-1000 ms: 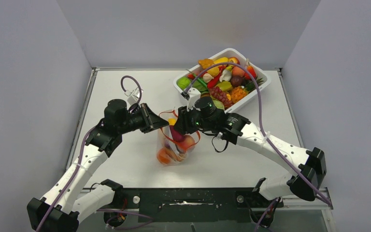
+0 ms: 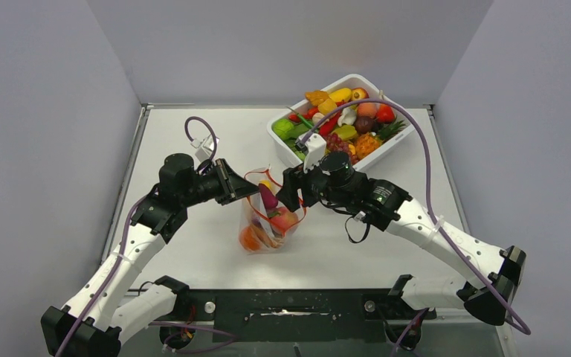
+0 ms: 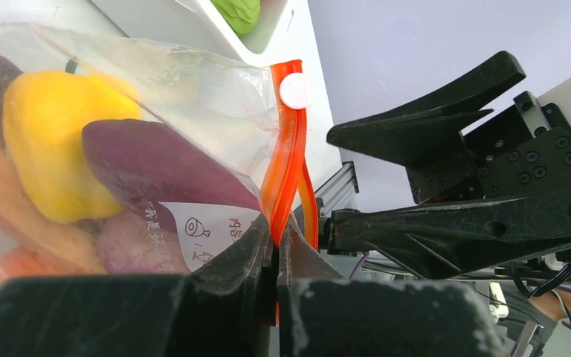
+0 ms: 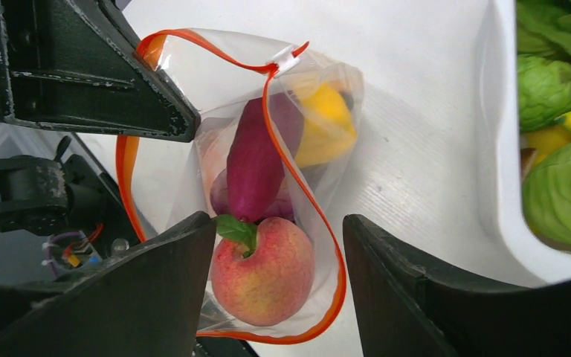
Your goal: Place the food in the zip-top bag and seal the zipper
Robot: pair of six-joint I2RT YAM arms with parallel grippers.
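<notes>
The clear zip bag (image 2: 264, 234) stands upright in the middle of the table, open at the top, holding a peach (image 4: 262, 271), a purple vegetable (image 4: 255, 167), a yellow pepper (image 3: 59, 156) and other food. My left gripper is shut on the bag's orange zipper edge (image 3: 286, 163). A white slider (image 3: 293, 91) sits on the zipper. My right gripper stands part open above the bag's right side, facing the opening, with the peach and zipper rim seen beyond its fingers and nothing visibly held.
A white tray (image 2: 275, 130) piled with produce stands at the back right, close behind my right gripper. The table (image 2: 171, 253) is clear at the front and left.
My right arm has shifted a little to the right, away from the left gripper. The left arm has stayed in place.
</notes>
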